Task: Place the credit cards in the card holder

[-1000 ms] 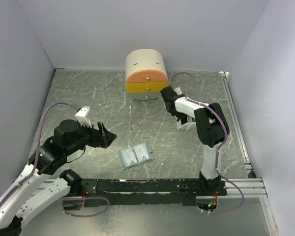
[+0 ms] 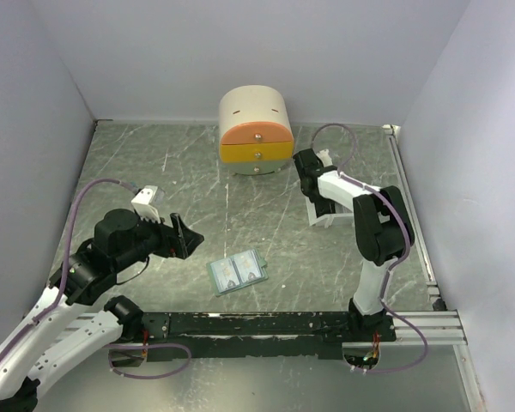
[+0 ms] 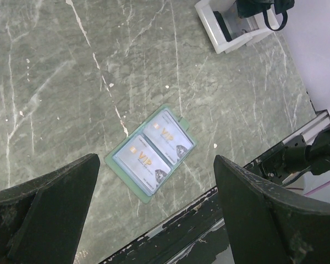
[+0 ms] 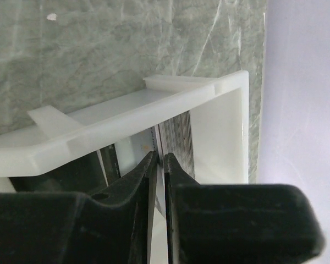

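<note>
A green card holder (image 2: 237, 271) with two VIP cards (image 3: 142, 160) lies on the table's front middle. My left gripper (image 2: 185, 236) hangs open left of it, nothing between its fingers. At the back right is a white box (image 4: 231, 126) with upright thin cards (image 4: 176, 143) and dark items inside. My right gripper is down at that box, shut on a thin pale card, its fingertips against the card stack. In the top view the right arm hides much of the box.
A rounded cabinet (image 2: 256, 120) with orange and yellow drawers stands at the back middle. Walls edge the table; its left and centre are clear.
My right gripper and arm have shifted to the right over the white box. The left arm and the card holder have stayed still.
</note>
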